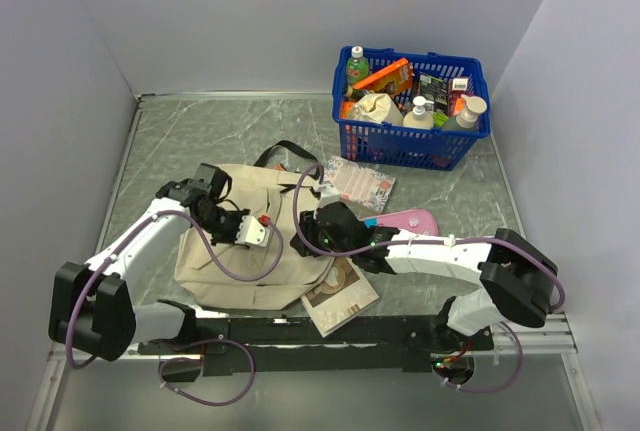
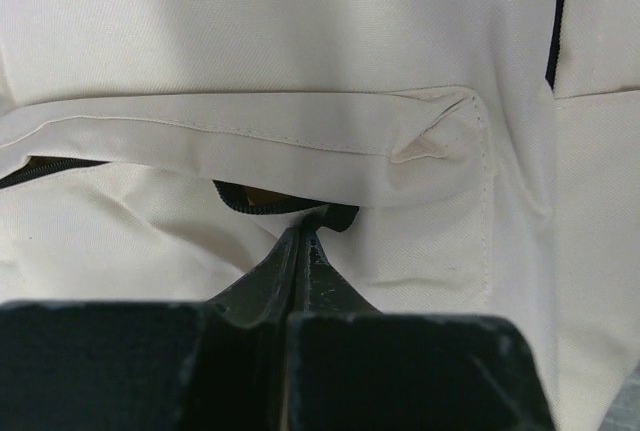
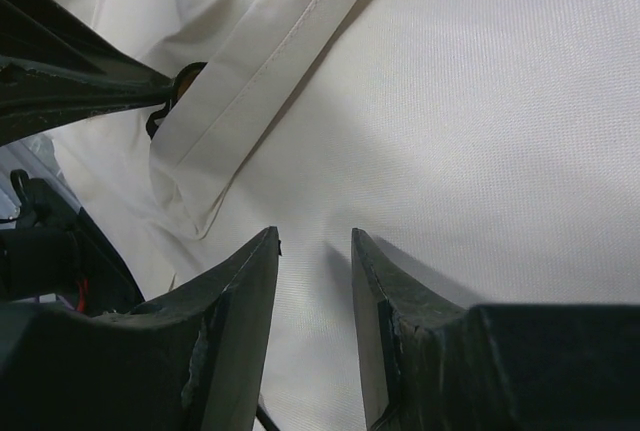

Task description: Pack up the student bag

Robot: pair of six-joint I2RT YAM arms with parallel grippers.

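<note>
The cream student bag [image 1: 255,276] lies flat on the table. Across it runs a pocket with a flap [image 2: 250,141] and a black zipper [image 2: 280,199], which gapes in two places. My left gripper is shut, its tips right at the zipper's edge near the pocket's corner; whether the zip's thin edge or pull is caught between them, I cannot tell. My right gripper is partly open above plain bag cloth, with nothing between its fingers. At the upper left of the right wrist view, the left gripper's dark fingers [image 3: 80,86] reach the same pocket corner.
A blue basket [image 1: 410,141] full of bottles and packets stands at the back right. Near the bag lie a patterned notebook [image 1: 362,184], a pink case [image 1: 412,221] and a book [image 1: 342,298]. A black strap [image 1: 290,149] sticks out behind the bag. The back left table is clear.
</note>
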